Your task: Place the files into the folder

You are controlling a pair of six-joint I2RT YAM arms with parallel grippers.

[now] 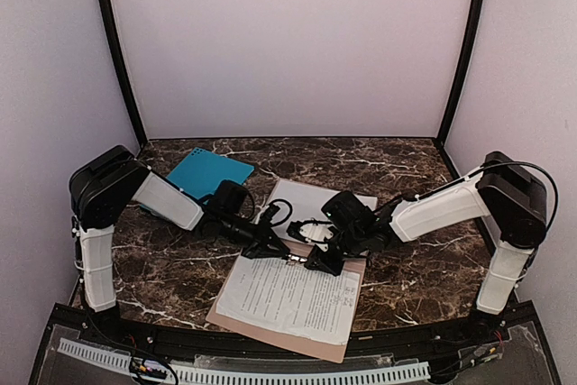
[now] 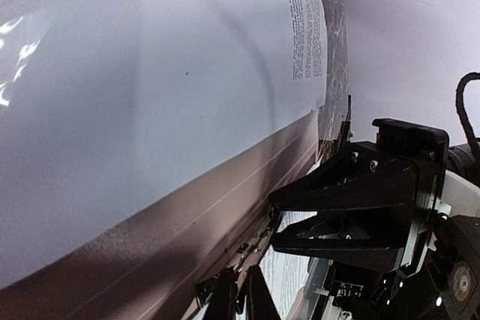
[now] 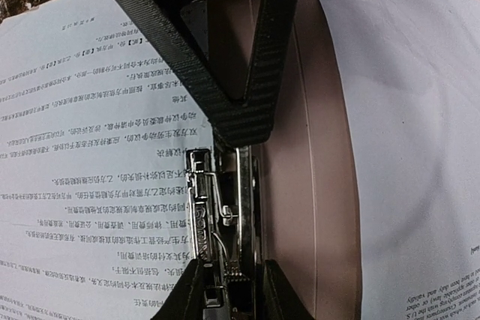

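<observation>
An open tan folder [image 1: 230,313] lies at the table's front with printed papers [image 1: 284,299] on its near half and a white sheet [image 2: 150,73] in a clear sleeve on the far half. Along its spine is a metal clip [image 3: 225,215]. Both grippers are at this clip: my left gripper [image 1: 282,253] at its left end, shut on it, seen at the bottom of the left wrist view; my right gripper [image 1: 317,261] at the other end, shut on it. In the right wrist view the clip's bar and wire parts show between them.
A blue board [image 1: 203,169] lies at the back left, partly under the left arm. Bare marble table [image 1: 406,286] shows at the right and along the back. Walls [image 1: 297,42] enclose the back and sides.
</observation>
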